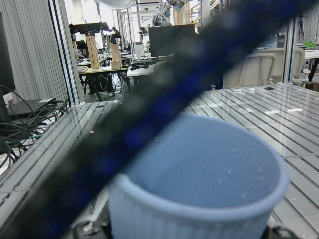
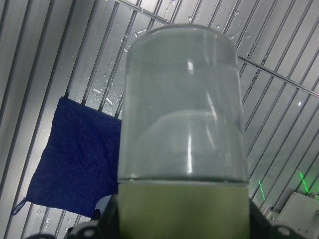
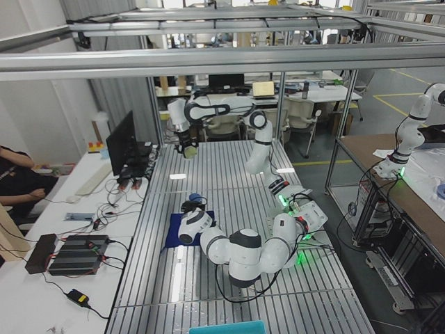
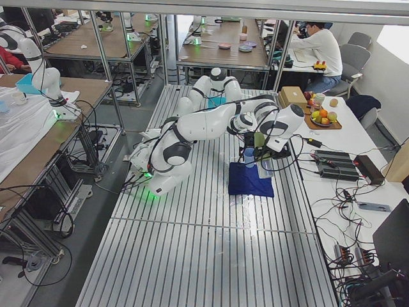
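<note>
A light-blue cup (image 1: 194, 209) is held upright in my left gripper (image 3: 192, 207), shut on it, over the blue towel (image 4: 250, 182). My right gripper (image 3: 186, 149) is higher and farther back in the camera left view, shut on a clear bottle with a green band (image 2: 183, 211). In the right wrist view the bottle covers much of the towel and cup below. A blurred dark bar crosses the left wrist view; I cannot tell what it is.
A turquoise bin (image 3: 226, 328) is at the slatted table's near edge in the camera left view. Cables, monitor (image 3: 122, 142) and power boxes (image 3: 76, 257) line the side desk. The slatted surface (image 4: 198, 262) is largely clear, with water drops.
</note>
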